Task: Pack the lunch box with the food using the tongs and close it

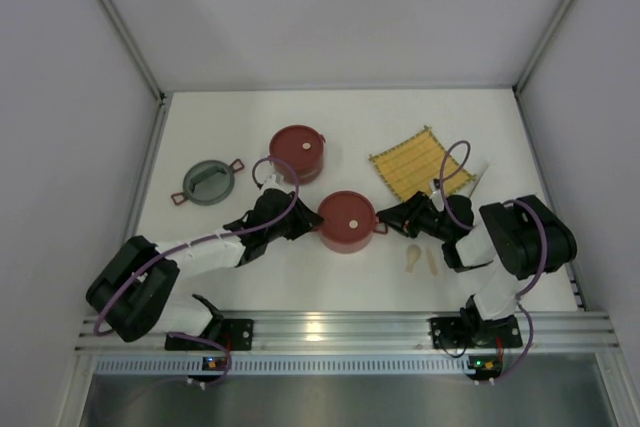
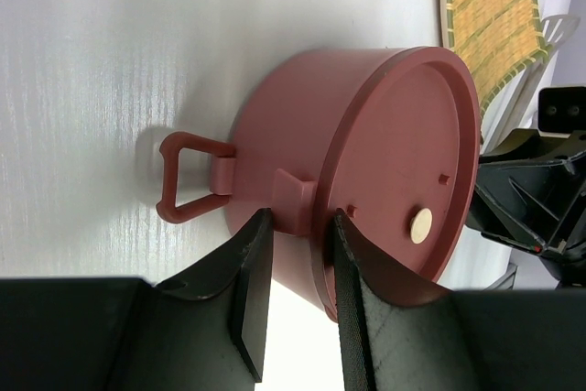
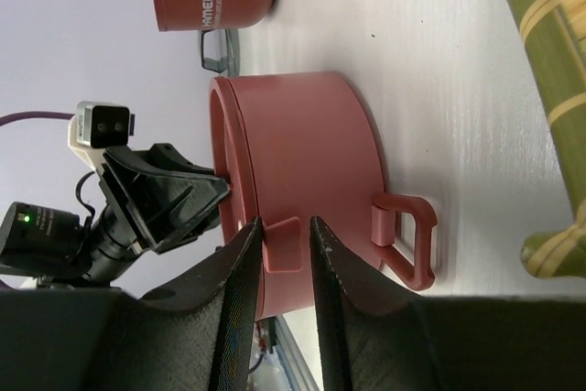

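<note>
A round, dark-red lunch box (image 1: 346,219) with its lid on stands at the table's middle, between both arms. In the left wrist view my left gripper is shut on the lunch box's rim, a side tab (image 2: 294,201) between its fingers. From the other side my right gripper reaches the box, its fingers parted around another tab (image 3: 282,246). That tab touches the left finger, with a gap to the other finger. A loop handle (image 3: 425,244) sticks out low on the box's side. The box's underside is hidden.
Behind stands a second dark-red container (image 1: 297,152). A grey-green lid or tray with red handles (image 1: 208,183) lies at the left. A yellow woven mat (image 1: 420,162) lies at the back right, with a wooden spoon (image 1: 412,258) and a stick (image 1: 432,261) at the front right.
</note>
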